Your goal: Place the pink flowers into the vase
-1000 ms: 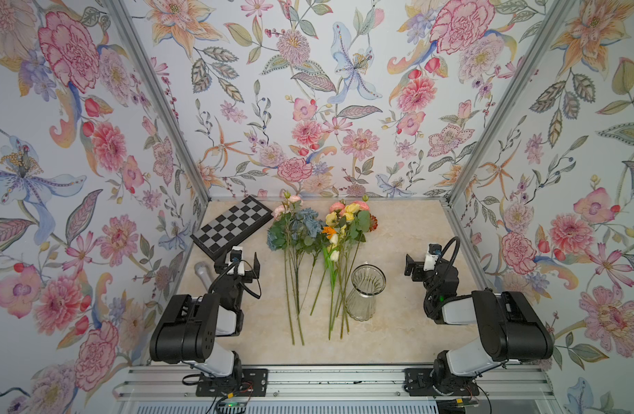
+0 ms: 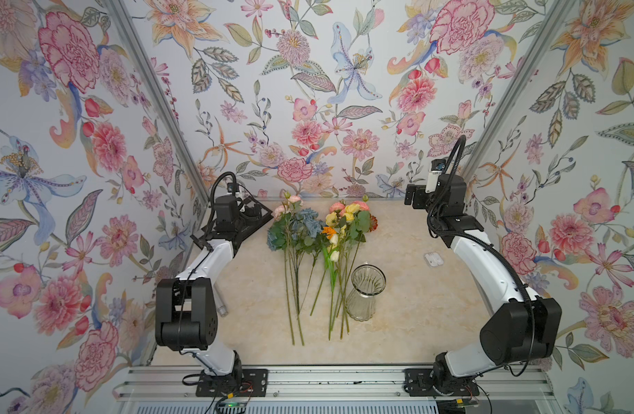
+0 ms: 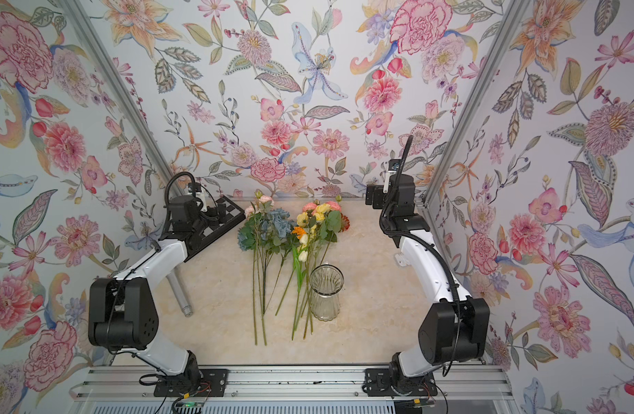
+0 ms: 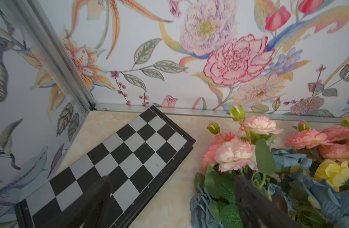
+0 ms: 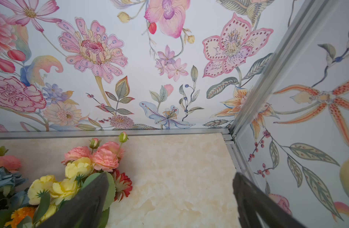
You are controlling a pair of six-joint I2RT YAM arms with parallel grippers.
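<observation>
Artificial flowers lie on the table in two bunches, stems toward the front. Pink flowers [image 4: 235, 153] with pale edges top the left bunch; more pink flowers [image 5: 105, 158] are among yellow ones in the right bunch. An empty ribbed glass vase [image 2: 362, 303] stands just right of the stems. My left gripper hangs open over the checkerboard's edge, left of the blooms. My right gripper is open above bare table at the back right, right of the flowers, with nothing between its fingers.
A checkerboard [image 4: 132, 159] lies at the back left. A grey tube [image 3: 179, 293] lies at the left, a small white object [image 2: 433, 259] at the right. Patterned walls enclose the table on three sides; its right part is mostly clear.
Both arms have extended toward the back of the table, with the right gripper also rising higher. Flowers and vase have stayed in place.
</observation>
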